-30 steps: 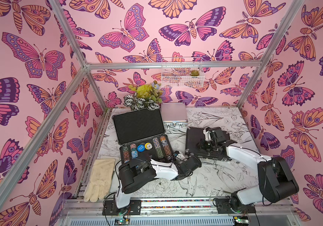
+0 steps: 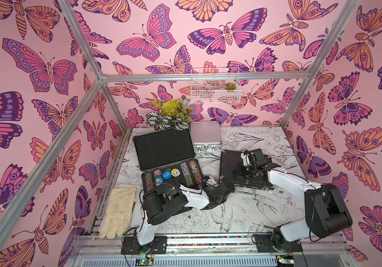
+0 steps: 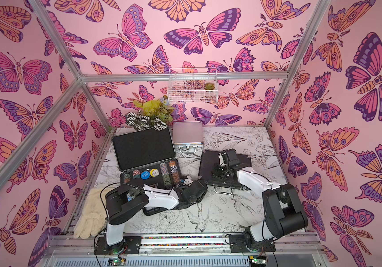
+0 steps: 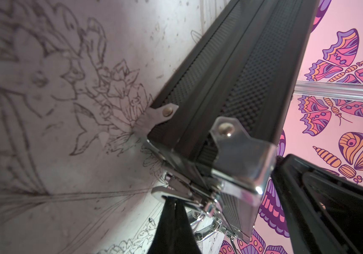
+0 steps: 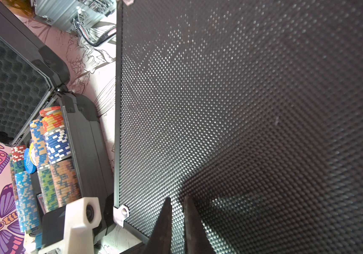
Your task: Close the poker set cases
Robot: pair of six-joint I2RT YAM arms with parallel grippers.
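A poker case [image 2: 166,153] with a foam-lined lid stands open on the left, chip stacks [image 2: 193,173] in its lower half. The other black case [image 2: 230,164] is to its right, lid down. In the left wrist view my left gripper is shut, nothing between its fingers, its tips at the metal latch [image 4: 192,196] on this case's front. My right gripper is over the textured lid [image 5: 240,105] of the same case, fingers slightly apart with nothing between them. Whether its tips touch the lid I cannot tell.
A closed silver-pink case [image 2: 205,133] stands at the back beside a plant [image 2: 173,113]. Cream gloves [image 2: 117,211] lie at the front left. The left forearm [image 2: 193,198] covers the open case's front. Table room is free at the front middle and right.
My left gripper has shifted slightly toward the back, closer to the right-hand case's front. My right gripper has shifted very slightly. Both cases look unmoved.
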